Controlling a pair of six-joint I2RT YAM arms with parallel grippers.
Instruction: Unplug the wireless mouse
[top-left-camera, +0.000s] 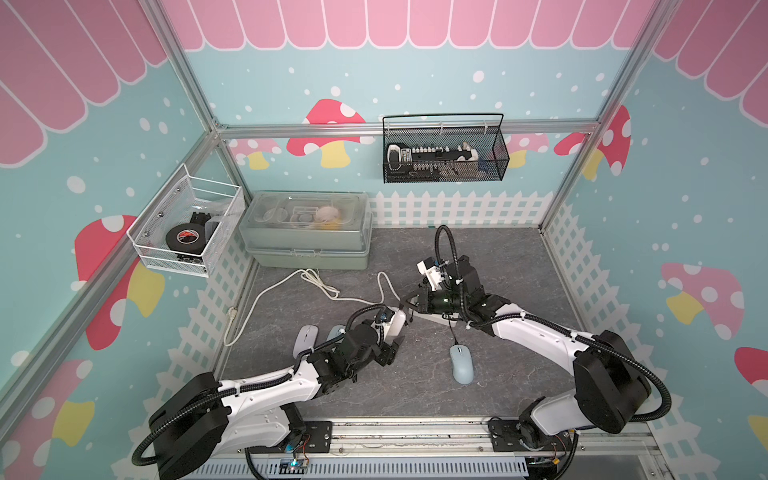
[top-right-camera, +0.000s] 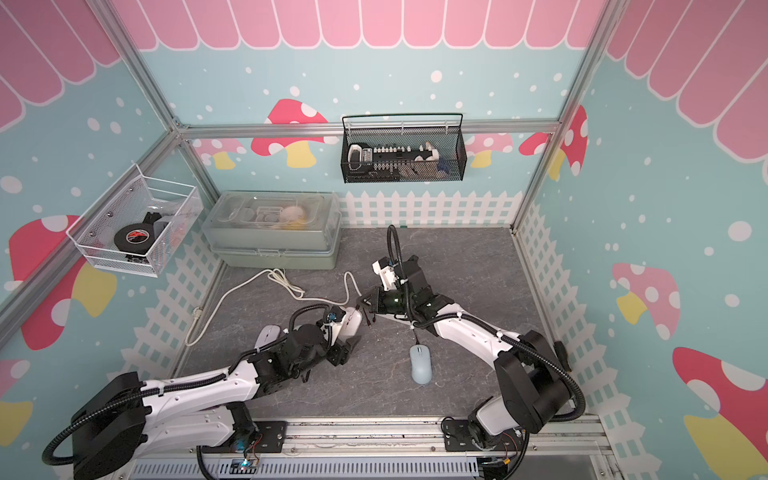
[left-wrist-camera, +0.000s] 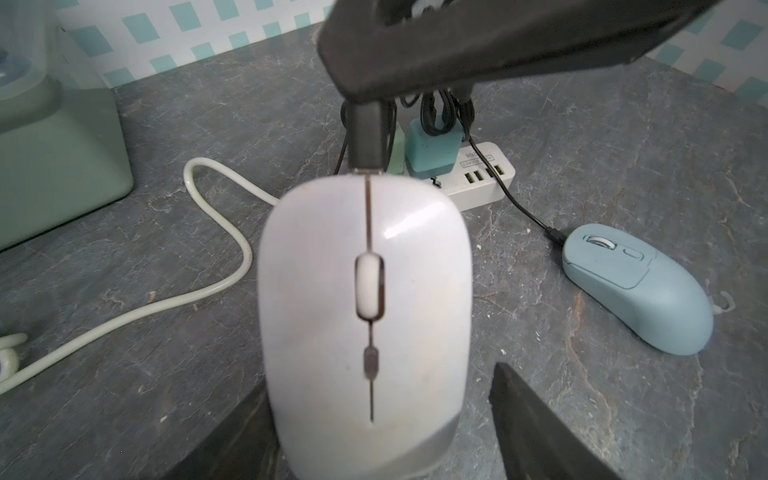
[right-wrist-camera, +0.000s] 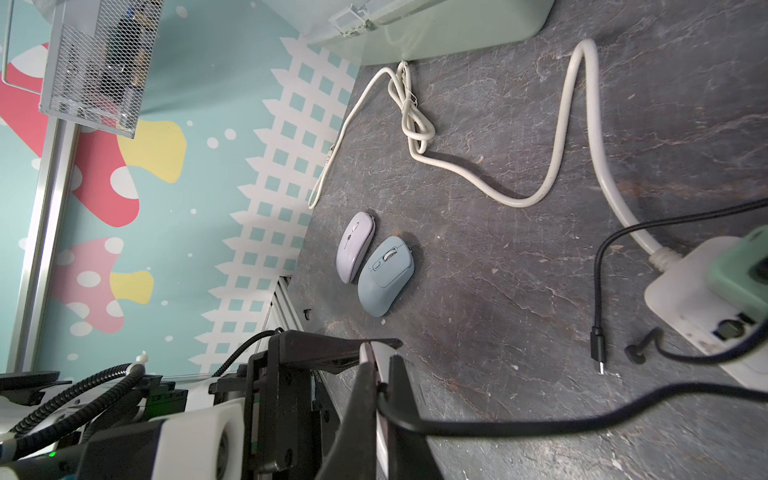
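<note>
A white mouse (left-wrist-camera: 364, 336) stands large in the left wrist view, beside the fingers of my left gripper (top-left-camera: 393, 340), which is part open. My right gripper (top-right-camera: 369, 302) is shut on a black cable (right-wrist-camera: 512, 424) in front of the white mouse, where the plug meets it. A white power strip (left-wrist-camera: 480, 180) with green adapters (right-wrist-camera: 740, 268) lies behind. A light blue mouse (top-left-camera: 461, 364) on a black cable lies front right of it.
A lilac mouse (right-wrist-camera: 352, 244) and another blue mouse (right-wrist-camera: 384, 276) lie at the left. A pale green box (top-left-camera: 304, 256) stands at the back left, with a white cord looped before it. The rear right floor is clear.
</note>
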